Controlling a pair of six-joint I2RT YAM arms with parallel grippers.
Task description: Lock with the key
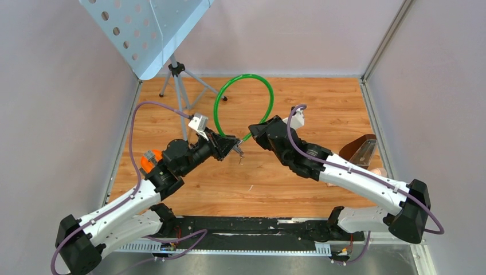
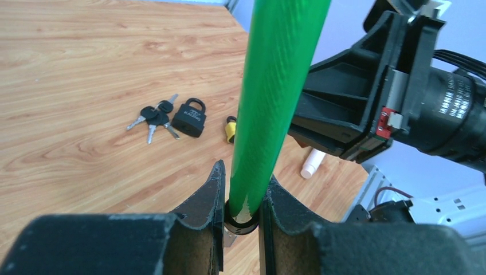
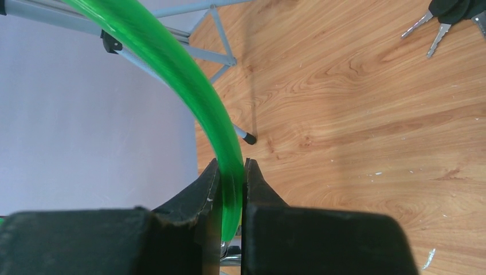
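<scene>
A green looped cable lock (image 1: 250, 77) is held up between both arms, its silver end near my left gripper (image 1: 234, 143). My left gripper grips the green tube near a dark end fitting in the left wrist view. My right gripper is shut on the tube, with metal showing below. Small metal keys (image 1: 241, 153) appear to hang by the left gripper. On the table lie loose keys (image 2: 155, 117), a black padlock (image 2: 189, 120) and a small yellow padlock (image 2: 230, 130).
A tripod (image 1: 176, 69) with a perforated board (image 1: 143, 34) stands at the back left. An orange object (image 1: 146, 163) is at left, a brown-and-metal object (image 1: 358, 152) at right. Walls (image 1: 424, 114) enclose the table; its front middle is fairly clear.
</scene>
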